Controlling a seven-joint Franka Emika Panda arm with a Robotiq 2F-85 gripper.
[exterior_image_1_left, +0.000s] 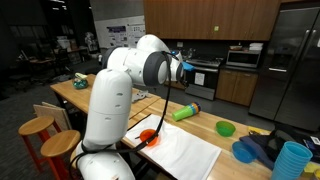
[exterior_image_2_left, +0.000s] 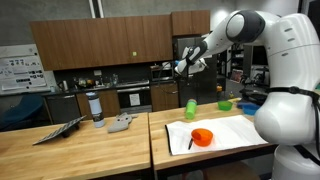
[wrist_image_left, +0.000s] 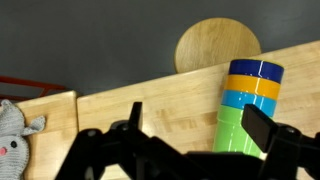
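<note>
My gripper is open, with nothing held between its fingers. It hangs high over the table; in exterior view 1 the gripper is small against the kitchen behind. A striped cylinder, blue, orange, light blue and green, lies on the wooden table below, towards the right finger in the wrist view. Its green part shows from the side in exterior view 1, and the green end faces exterior view 2. An orange bowl rests near a white sheet.
A green bowl, a blue bowl and a tall blue container stand along the table's right part. A grey plush toy lies at the wrist view's left. Beyond the table edge is a round stool.
</note>
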